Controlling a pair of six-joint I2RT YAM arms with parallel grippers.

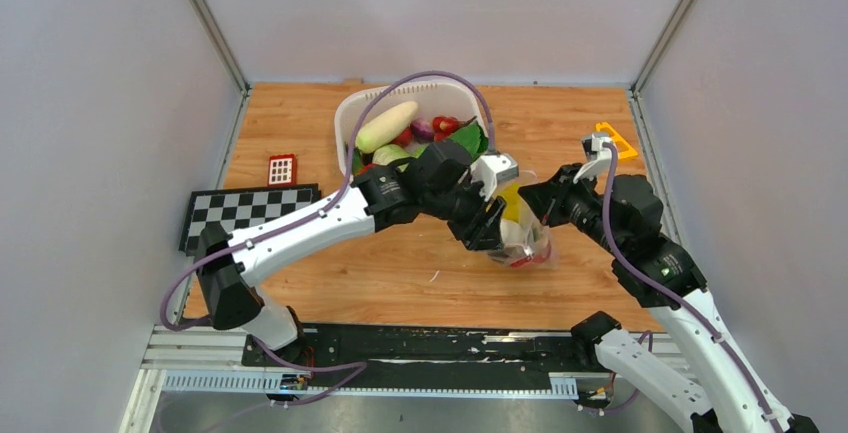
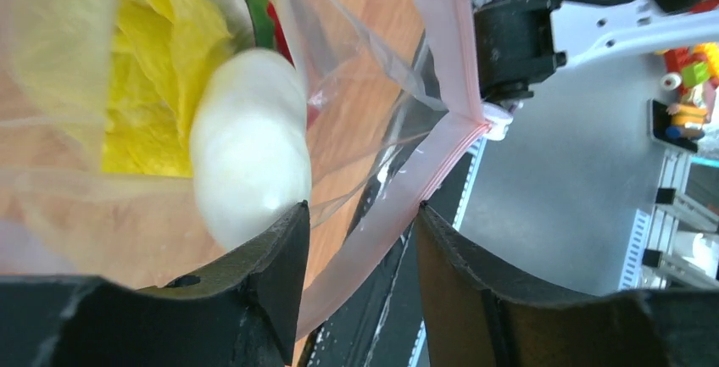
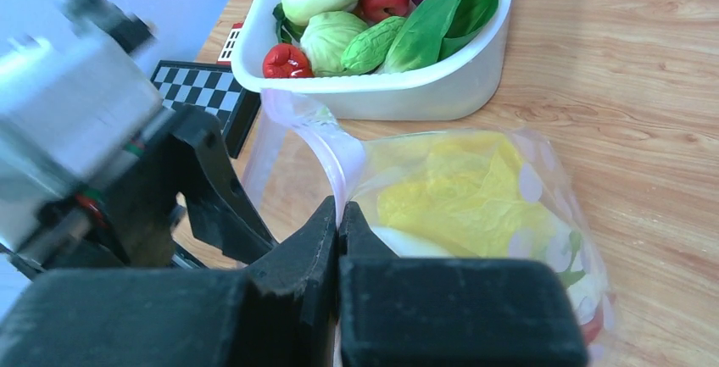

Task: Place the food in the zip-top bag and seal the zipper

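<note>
The clear zip top bag (image 1: 525,248) sits at the table's middle right, holding yellow food (image 2: 148,79) and a white rounded item (image 2: 248,142). My right gripper is shut on the bag's top edge (image 3: 322,134), pinching the thin plastic. My left gripper is part open at the bag's pink zipper strip (image 2: 398,206), which runs between its fingers; whether it touches both fingers is unclear.
A white basket (image 3: 441,87) of vegetables stands at the back. A checkerboard (image 1: 240,211) and a small red object (image 1: 282,170) lie at left, a yellow frame (image 1: 620,138) at back right. The front-centre table is clear.
</note>
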